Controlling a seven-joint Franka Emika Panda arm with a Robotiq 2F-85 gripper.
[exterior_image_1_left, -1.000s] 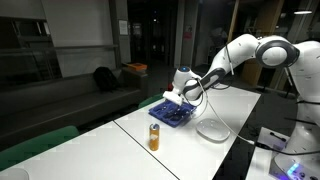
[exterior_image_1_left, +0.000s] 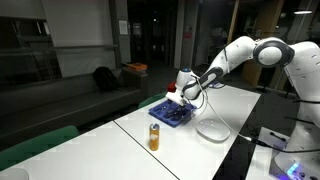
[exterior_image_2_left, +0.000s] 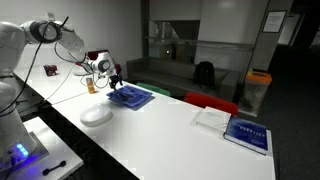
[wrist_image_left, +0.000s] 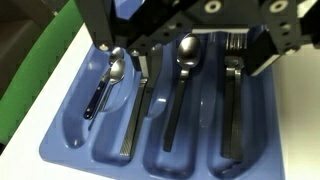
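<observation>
A blue cutlery tray (wrist_image_left: 130, 158) fills most of the wrist view. Its compartments hold small spoons (wrist_image_left: 116, 71) on the left, knives (wrist_image_left: 137, 115), a larger spoon (wrist_image_left: 179, 92) and forks (wrist_image_left: 233, 110). My gripper is open above the tray, its fingers apart with the larger spoon's bowl showing in the gap below. Nothing is held. In the first exterior view the gripper (exterior_image_1_left: 182, 97) hangs over the tray (exterior_image_1_left: 160, 112). The second exterior view has the gripper (exterior_image_2_left: 114, 85) near the tray's (exterior_image_2_left: 144, 101) far left end.
On the white table, a white oval plate (exterior_image_1_left: 213, 130) lies to the right of the tray in the first exterior view. An orange container (exterior_image_1_left: 154, 139) stands in front of the tray. Green chairs (exterior_image_1_left: 38, 146) line the table's far edge. Much of the tabletop is bare.
Over the last second the gripper has shifted slightly to the right and down in the first exterior view, staying over the tray. The tray, plate and orange container have not moved.
</observation>
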